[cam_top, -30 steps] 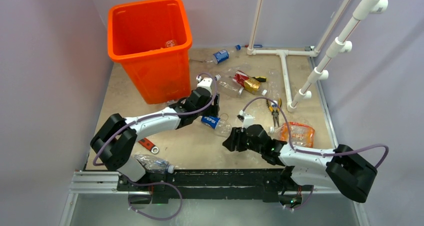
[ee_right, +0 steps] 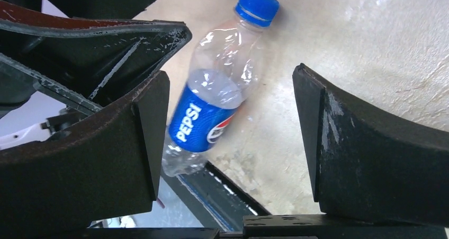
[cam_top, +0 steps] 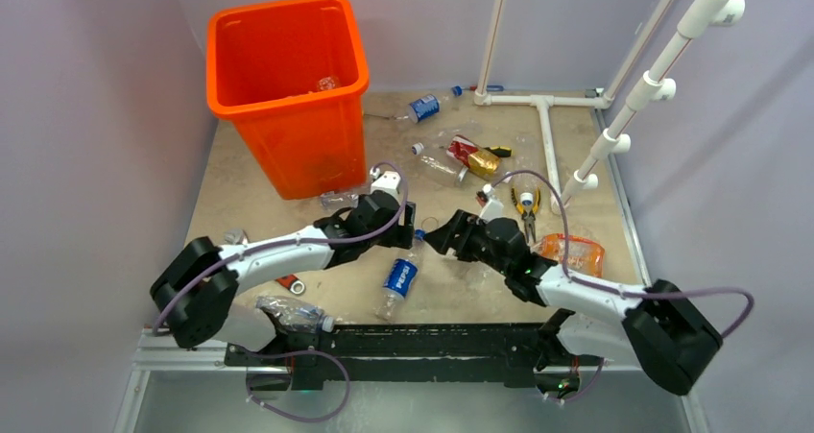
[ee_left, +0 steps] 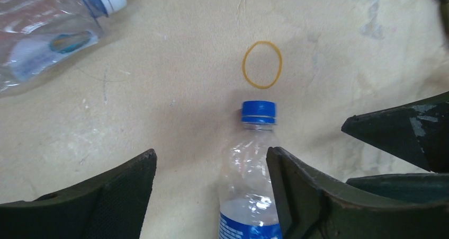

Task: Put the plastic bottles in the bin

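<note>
A Pepsi bottle [cam_top: 399, 277] with a blue cap lies lengthwise between my grippers in the lower middle of the table. My left gripper is open above it, the bottle's neck and upper body showing between its fingers in the left wrist view. My right gripper stands open just right of the bottle, which appears between its fingers too, apparently not held. The orange bin [cam_top: 288, 135] stands at back left with some plastic inside. More bottles lie at the back [cam_top: 427, 107], in the middle [cam_top: 440, 167] and at the front left [cam_top: 293, 313].
White pipe framing [cam_top: 547, 140] occupies the back right. Pliers [cam_top: 528, 217], a red-handled tool [cam_top: 288, 282] and a thin rubber band [ee_left: 262, 85] lie on the table. An orange-labelled container [cam_top: 576, 255] is at the right.
The Pepsi bottle has swung from lying crosswise to pointing front to back. My left gripper has shifted slightly left; my right gripper has risen and opened.
</note>
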